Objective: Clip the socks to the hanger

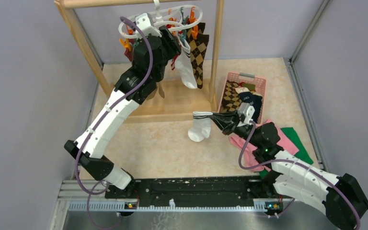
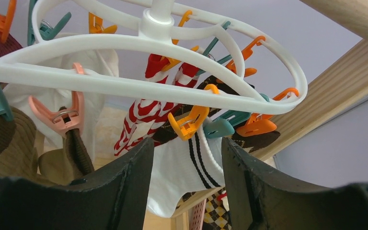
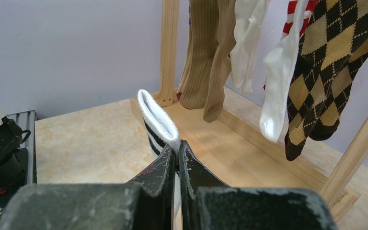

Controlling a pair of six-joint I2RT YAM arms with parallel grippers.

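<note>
A white sock with black stripes hangs from my right gripper, whose fingers are shut on it near the cuff, in front of the wooden frame. On the white round hanger, orange and teal clips carry several socks. My left gripper is partly open at the hanger's near side, with no sock gripped. An orange clip appears in the gap between its fingers, apart from both. Behind it hangs another white striped sock, beside a teal clip. In the top view the left wrist hides part of the hanger.
The wooden frame surrounds the hanger, with a post to its right. The pink basket of socks stands right of the frame. Pink cloth and green cloth lie under the right arm. The floor left of the held sock is clear.
</note>
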